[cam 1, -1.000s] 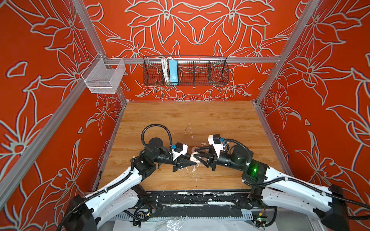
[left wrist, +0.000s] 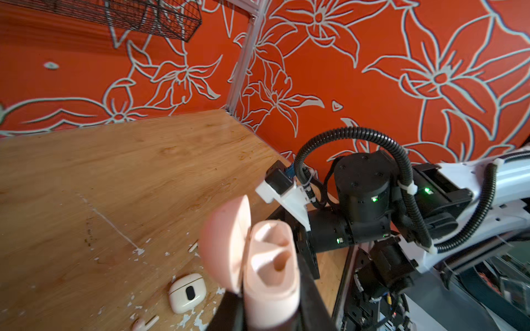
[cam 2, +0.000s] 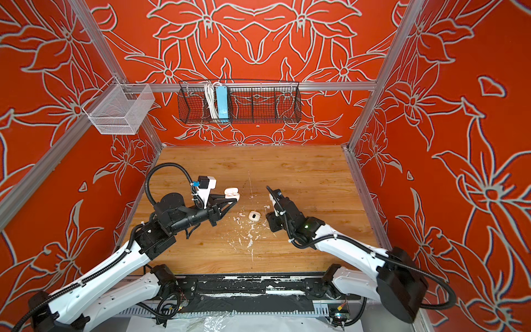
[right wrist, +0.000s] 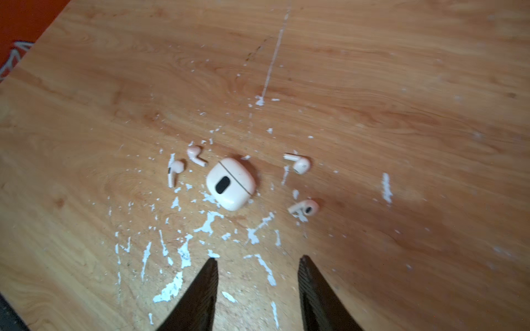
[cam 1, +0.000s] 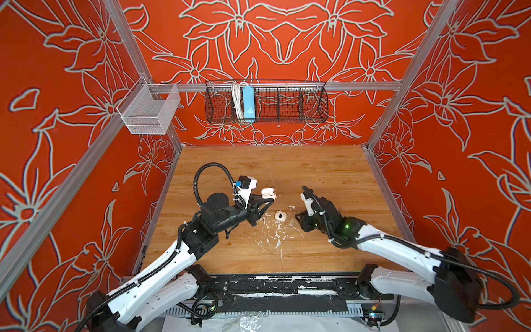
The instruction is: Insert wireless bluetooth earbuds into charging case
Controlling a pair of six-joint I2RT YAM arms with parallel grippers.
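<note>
A pink charging case (left wrist: 270, 275) is held above the table with its lid up, and my left gripper (cam 1: 271, 198) is shut on it. Two empty hollows show in its top in the left wrist view. A second, white case (right wrist: 230, 184) lies closed on the wood. Left of it are two earbuds, a pinkish one (right wrist: 193, 152) and another earbud (right wrist: 176, 167). On its right lie a white earbud (right wrist: 301, 165) and a pink earbud (right wrist: 310, 208). My right gripper points down toward the table, its fingers apart and nothing between them.
White scuffs (right wrist: 185, 253) mark the wooden table (cam 1: 332, 171), which is clear toward the back. A black wire basket (cam 1: 287, 105) with a blue box (cam 1: 249, 104) hangs on the back wall. A white mesh basket (cam 1: 149, 116) hangs at left.
A second ago both grippers met at the pink case. My left arm has since moved back and up with it; the right arm has turned its gripper down toward the table.
</note>
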